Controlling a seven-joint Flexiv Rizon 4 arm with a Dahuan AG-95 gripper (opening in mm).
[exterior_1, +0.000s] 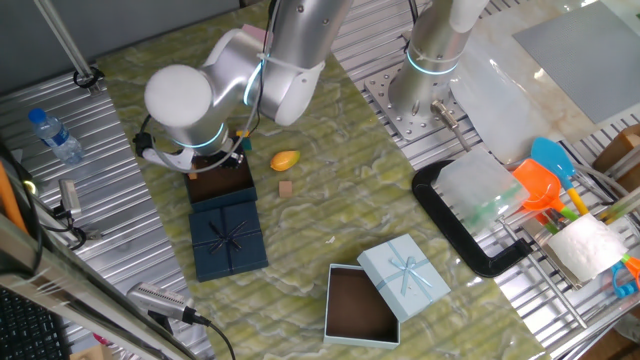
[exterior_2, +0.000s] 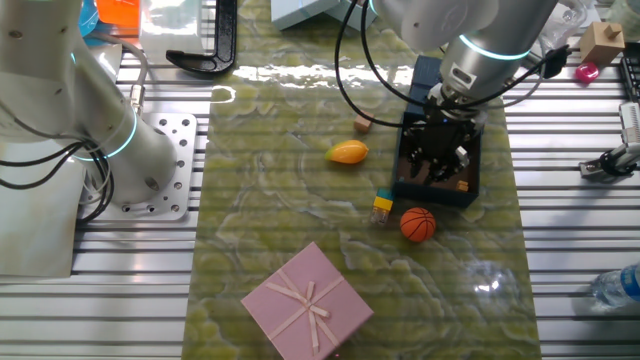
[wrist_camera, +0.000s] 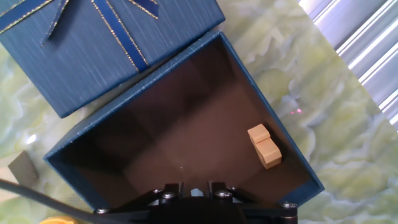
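My gripper (exterior_2: 440, 155) reaches down over the open dark blue box (exterior_2: 437, 196), its black fingers partly inside the walls. In the wrist view the gripper shows at the bottom edge, with a small pale blue spot between the dark fingers; whether they grip anything is unclear. A small wooden piece (wrist_camera: 265, 147) lies on the box's brown floor near one wall, apart from the fingers. The dark blue lid with a ribbon bow (exterior_1: 227, 241) rests beside the box.
Near the box lie an orange-yellow fruit (exterior_2: 347, 152), a wooden cube (exterior_1: 285, 188), a small basketball (exterior_2: 417, 225) and a yellow-teal block (exterior_2: 382, 206). A pink gift box (exterior_2: 307, 302) and an open light blue box (exterior_1: 361, 307) with its lid (exterior_1: 405, 277) stand farther off.
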